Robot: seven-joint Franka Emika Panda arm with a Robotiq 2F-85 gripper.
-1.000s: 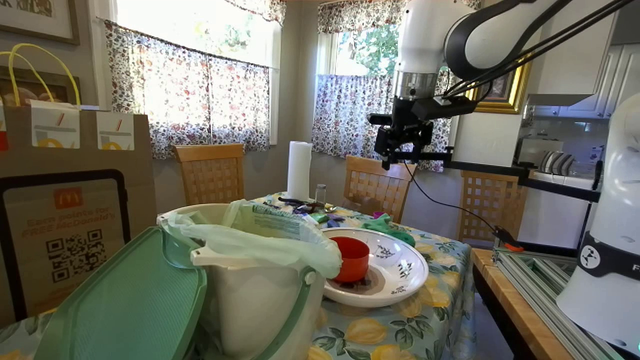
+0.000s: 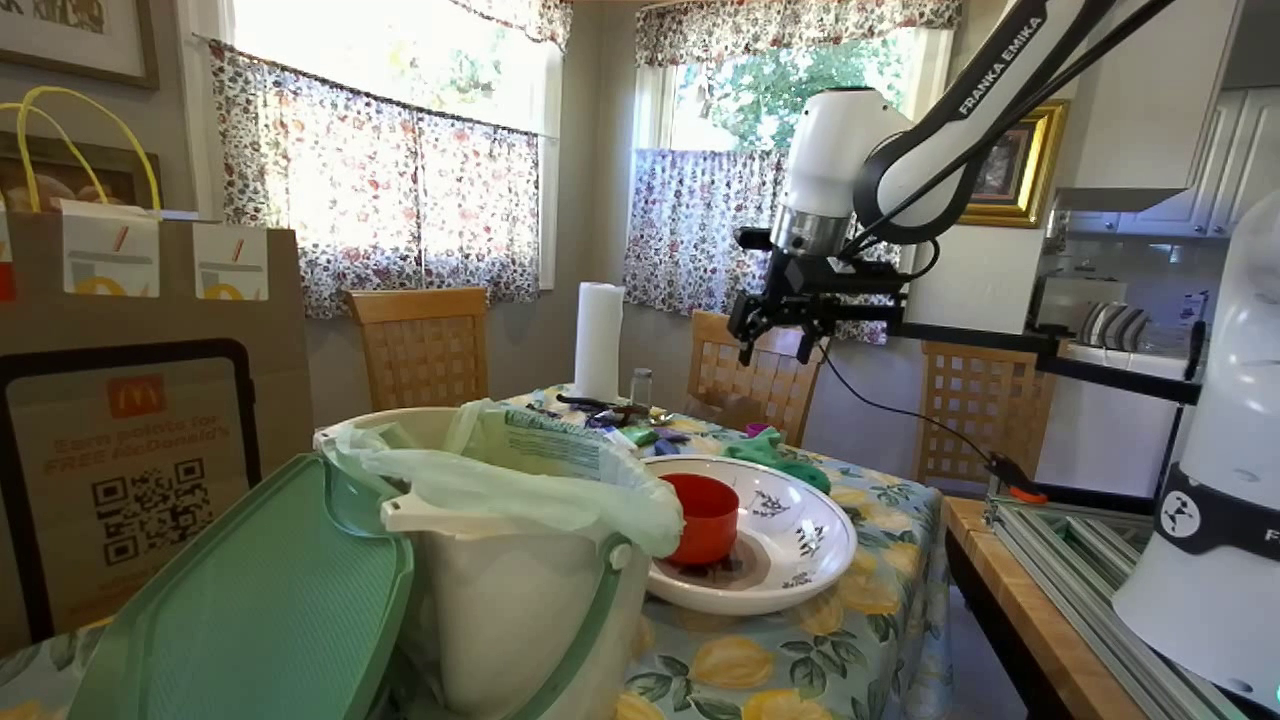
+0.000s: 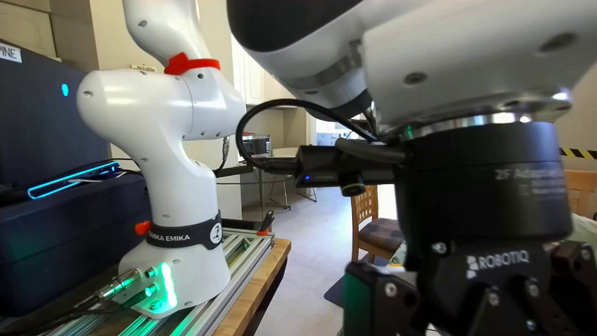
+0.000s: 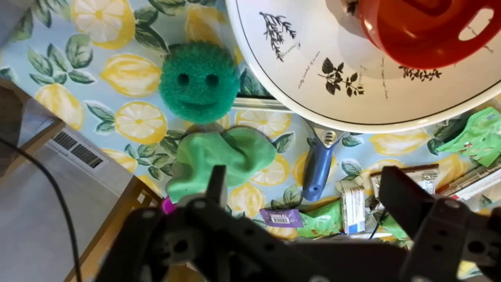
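Above the far side of the table hangs my gripper (image 2: 776, 348), open, with nothing between its fingers. In the wrist view its two fingertips stand wide apart over the table; the left finger (image 4: 216, 185) overlaps the edge of a crumpled green cloth (image 4: 211, 159). Beyond the cloth lies a round green smiley sponge (image 4: 199, 82). A blue-handled tool (image 4: 318, 171) has its head partly under the rim of a white bowl (image 4: 324, 110). Inside that bowl sits a red cup-like container (image 4: 422, 42). Close by the gripper's gap are a purple wrapper (image 4: 282, 218) and a green wrapper (image 4: 321, 219).
A cream bin (image 2: 516, 612) with a pale green liner and a green lid (image 2: 252, 588) stands at the front left, beside a paper bag (image 2: 144, 444). A paper towel roll (image 2: 597, 342) rises at the back. Chairs surround the lemon-print tablecloth (image 2: 732, 660).
My gripper has moved lower and slightly left in exterior view 1, and has turned so that both fingers now show apart. The things on the table have not moved.
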